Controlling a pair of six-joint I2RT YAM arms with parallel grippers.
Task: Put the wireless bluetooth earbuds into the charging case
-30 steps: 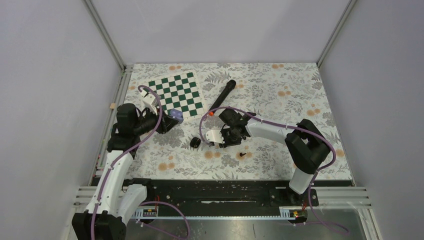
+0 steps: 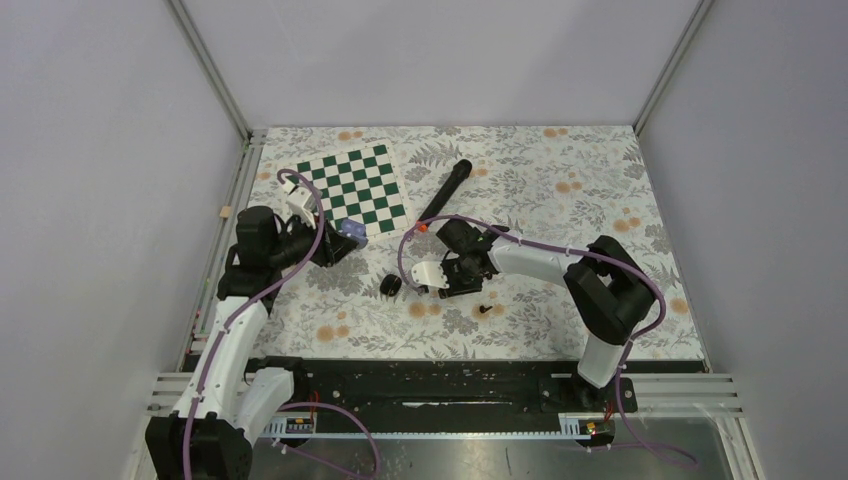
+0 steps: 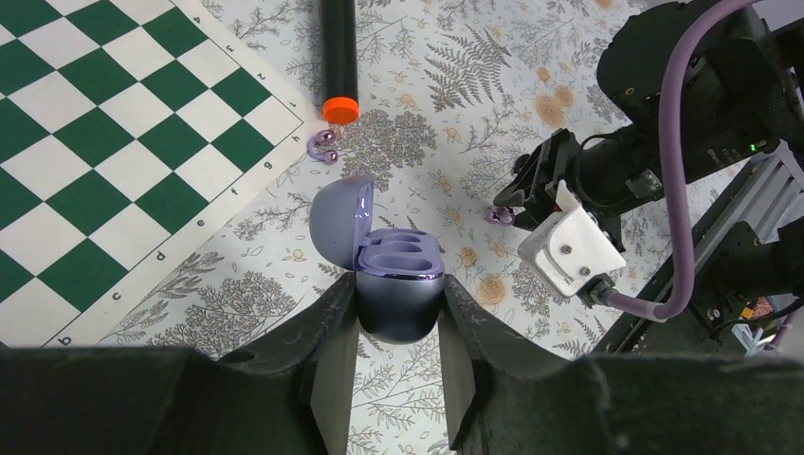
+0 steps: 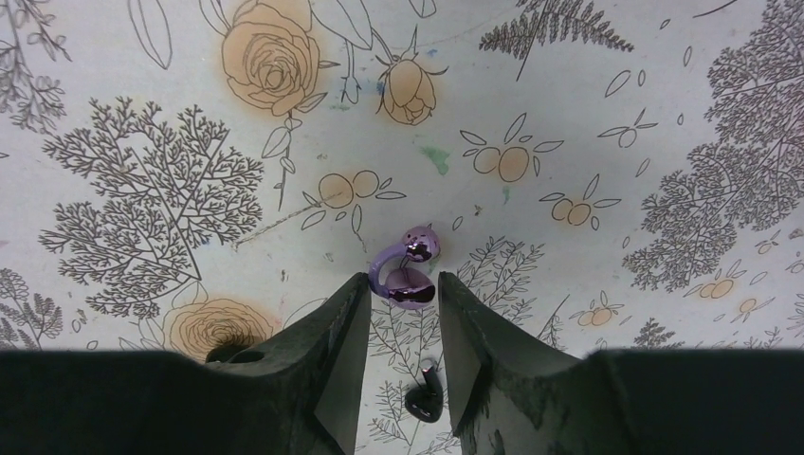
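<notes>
My left gripper is shut on the purple charging case (image 3: 398, 256), held in the air with its lid open, near the checkered board. A purple earbud (image 4: 410, 284) lies on the cloth between the fingertips of my right gripper, which stands open low over it. Another purple earbud (image 3: 322, 147) lies beside the board's corner, below the orange-capped tube in the left wrist view.
A checkered board (image 2: 350, 185) lies at the back left, a black tube (image 2: 445, 190) right of it. Small black objects (image 2: 390, 285) (image 4: 424, 403) lie near the right gripper. The back right cloth is clear.
Both arms are almost still in the top view; the right arm's rear has shifted very slightly.
</notes>
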